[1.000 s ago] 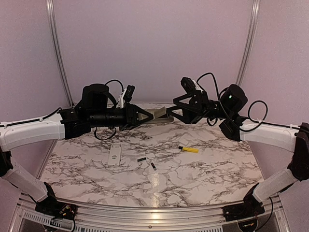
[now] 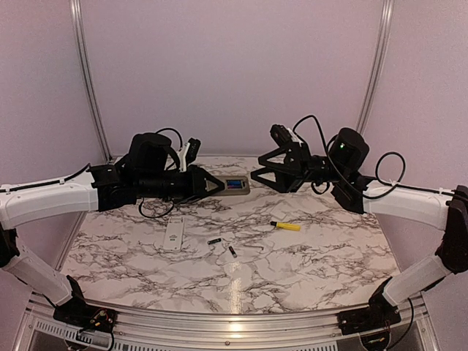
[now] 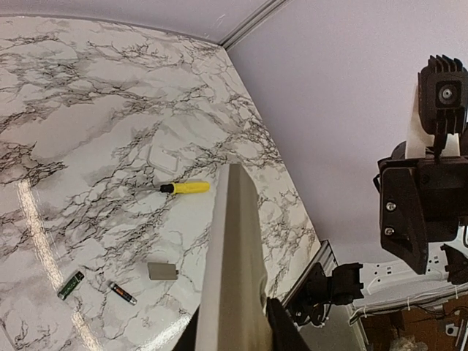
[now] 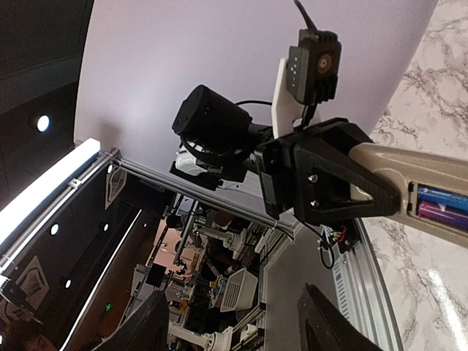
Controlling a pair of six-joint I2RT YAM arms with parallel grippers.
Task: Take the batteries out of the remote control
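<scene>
My left gripper (image 2: 213,186) is shut on the remote control (image 2: 241,191), held above the table. In the right wrist view the remote (image 4: 401,161) shows an uncovered compartment with a blue battery (image 4: 443,196) and a purple battery (image 4: 443,215) inside; in the left wrist view its long pale body (image 3: 232,248) fills the lower middle. My right gripper (image 2: 259,171) hangs open just right of the remote, nothing between its fingers. A small grey piece (image 3: 162,271), perhaps the cover, lies on the table.
A yellow screwdriver (image 2: 287,227) lies centre-right. Two small loose batteries (image 2: 213,241) (image 3: 122,293) lie near the middle. A white flat object (image 2: 174,232) lies at left. The table (image 2: 322,270) is otherwise mostly clear.
My left gripper and the remote have moved left and slightly down. The right gripper has moved slightly left and down. A grey piece seen between them earlier is gone from there.
</scene>
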